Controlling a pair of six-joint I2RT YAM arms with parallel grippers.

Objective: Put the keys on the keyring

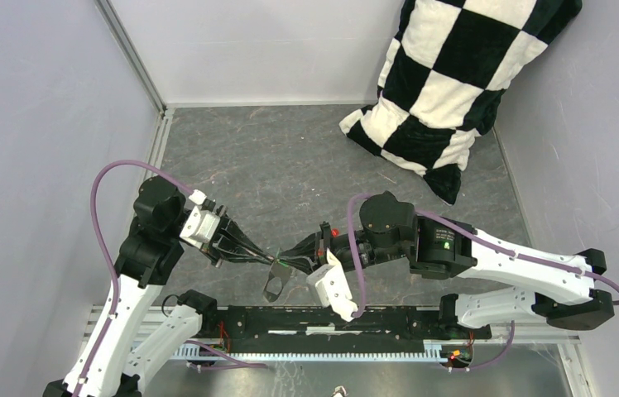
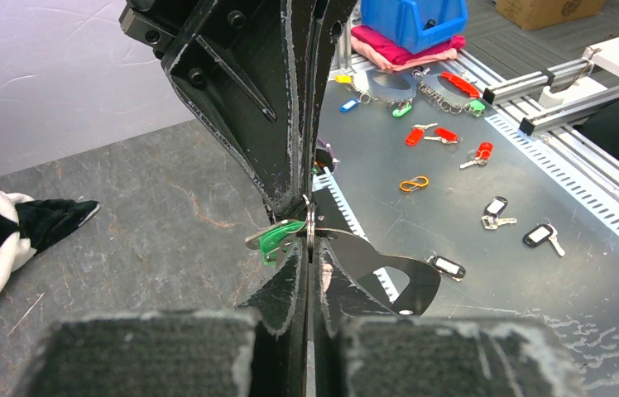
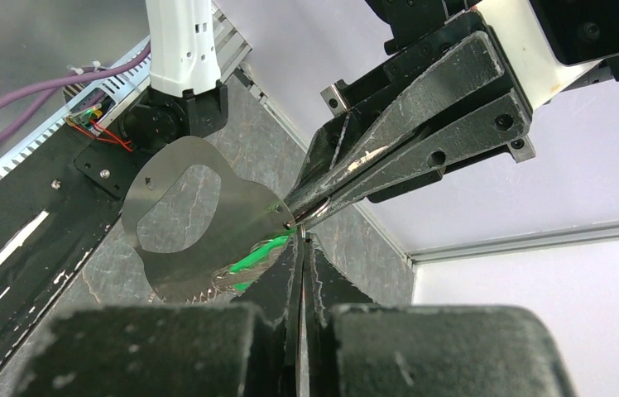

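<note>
My left gripper is shut on a small metal ring (image 2: 310, 217) that stands upright at its fingertips. From there a flat grey metal plate (image 3: 175, 277) with a large cut-out hangs down; in the top view the plate (image 1: 278, 278) shows below the meeting fingertips. A green tag piece with thin metal beside it lies at the ring, next to the plate in the right wrist view. My right gripper is shut, its tips close against the ring and left fingertips. Whether anything thin is between them is hidden.
On the metal table beyond lie red-tagged keys (image 2: 432, 135), black-tagged keys (image 2: 544, 236), an orange clip (image 2: 414, 184) and chained rings (image 2: 447, 99). A blue bin (image 2: 414, 25) stands behind. A checkered cushion (image 1: 447, 83) leans at the back right; the grey floor is clear.
</note>
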